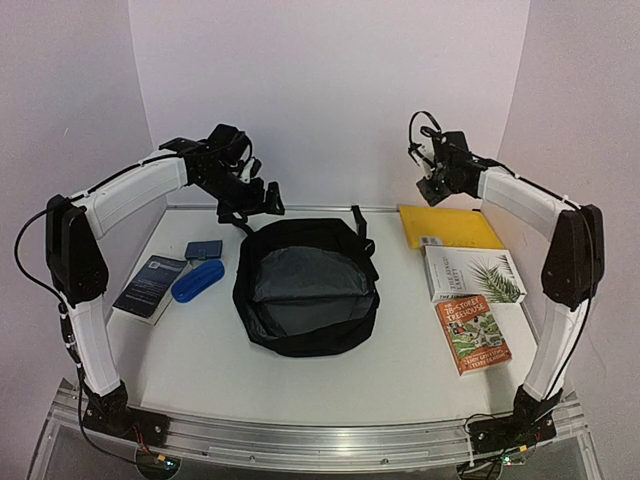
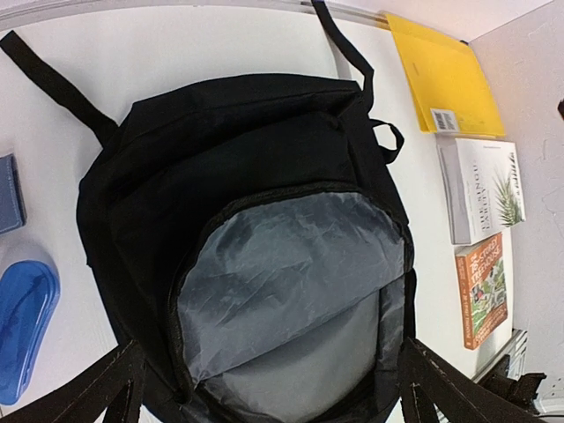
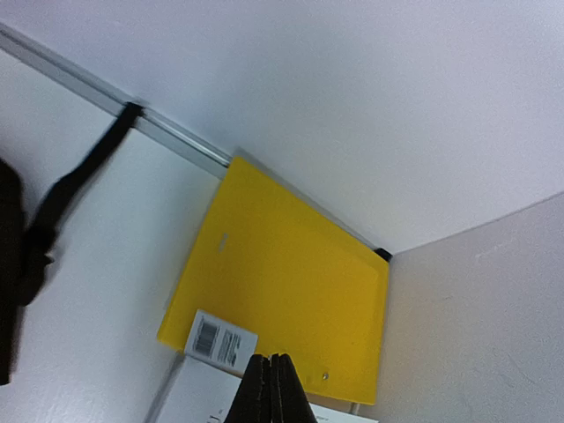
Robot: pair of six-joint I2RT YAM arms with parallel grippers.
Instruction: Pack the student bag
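The black backpack (image 1: 262, 235) lies in the middle of the table with its main compartment unzipped, showing the grey lining (image 2: 291, 264). Above its back left side, my left gripper (image 1: 260, 202) stands open with nothing between its fingers. A yellow folder (image 3: 282, 282) lies at the back right, its barcode corner by the white book (image 1: 470, 274). My right gripper is shut above the folder, its fingertips together and nothing between them. An orange treehouse book (image 1: 473, 335) lies in front of the white one. To the left are a blue pencil case (image 1: 198, 282), a dark blue book (image 1: 150, 287) and a small blue notebook (image 1: 204, 250).
Walls close in the table (image 1: 290, 385) at the back and both sides; the folder is close to the back wall. A loose strap (image 1: 358, 220) sticks out behind the bag. Bare table lies in front of the bag and between it and the books.
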